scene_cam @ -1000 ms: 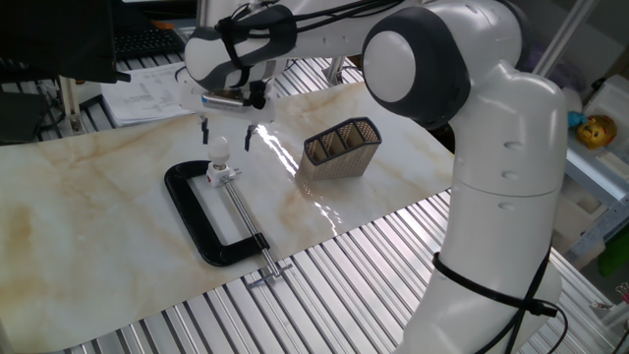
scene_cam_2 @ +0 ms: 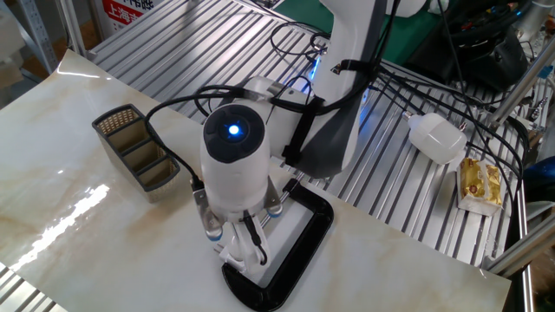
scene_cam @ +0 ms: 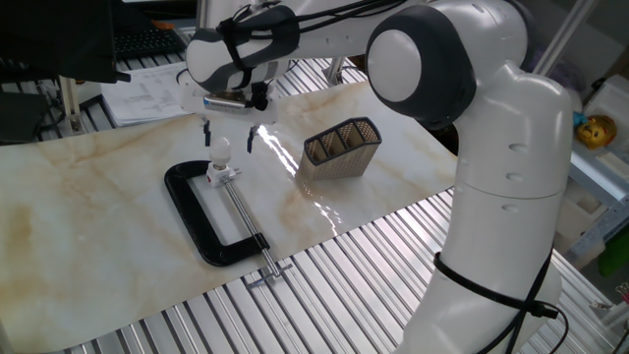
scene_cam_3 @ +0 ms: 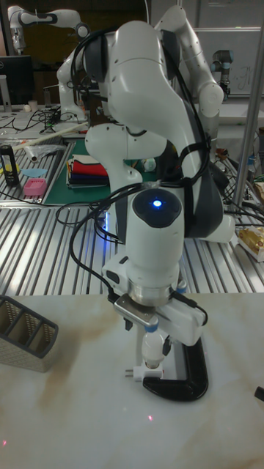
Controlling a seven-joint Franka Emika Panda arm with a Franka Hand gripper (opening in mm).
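A white light bulb (scene_cam: 220,150) stands upright in a small white socket (scene_cam: 218,175). The socket sits at one end of a black C-clamp (scene_cam: 197,228) lying on the marbled board. Just above the bulb is my gripper (scene_cam: 228,139), pointing down and open, its dark fingertips spread wide. In exterior view 3 the bulb (scene_cam_3: 153,344) shows beneath the hand, and the socket (scene_cam_3: 148,373) has its plug prongs out to the left. From above, in exterior view 2, the hand hides most of the bulb; whether a finger touches it I cannot tell.
A brown mesh organizer (scene_cam: 342,149) with open compartments stands on the board beside the clamp. Ribbed metal table (scene_cam: 334,280) borders the board near my base. Another large white bulb (scene_cam_2: 436,139) and a gold-and-white box (scene_cam_2: 479,186) lie on the metal. Much of the board is bare.
My arm has shifted very slightly, with the hand a touch lower and to the right in exterior view 1. The bulb, clamp and organizer have not moved.
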